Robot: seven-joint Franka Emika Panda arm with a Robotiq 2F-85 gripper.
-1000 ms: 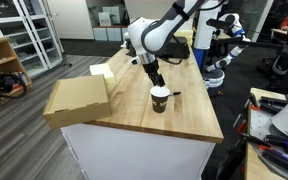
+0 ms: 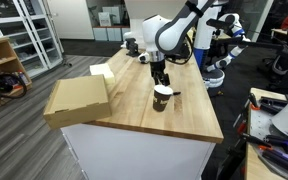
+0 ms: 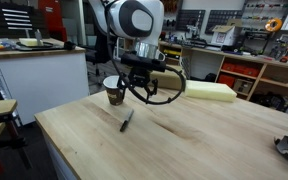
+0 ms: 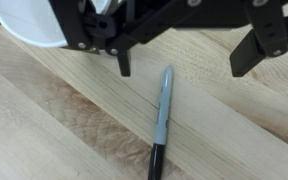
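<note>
A grey marker with a black end (image 4: 162, 122) lies on the wooden table in the wrist view, below the gap between my fingers. My gripper stands open above the table, with nothing between its fingers. In exterior view 2 the marker (image 3: 127, 120) rests in front of the gripper, and a dark cup with a pale rim (image 3: 114, 92) stands to its left. That cup (image 4: 39, 22) also enters the upper left of the wrist view. From exterior view 1, the cup (image 2: 162, 99) stands near the table's front edge, partly hiding the gripper's lower end.
A cardboard box (image 2: 78, 101) sits on the table's left corner. Farther back lies a pale yellow block (image 3: 210, 91). Much of the wooden tabletop (image 3: 214, 135) is bare, and a dark metal object lies at its right edge.
In exterior view 1 the arm and gripper have shifted to the right over the past second. The box has stayed in place, but the cup has tilted.
</note>
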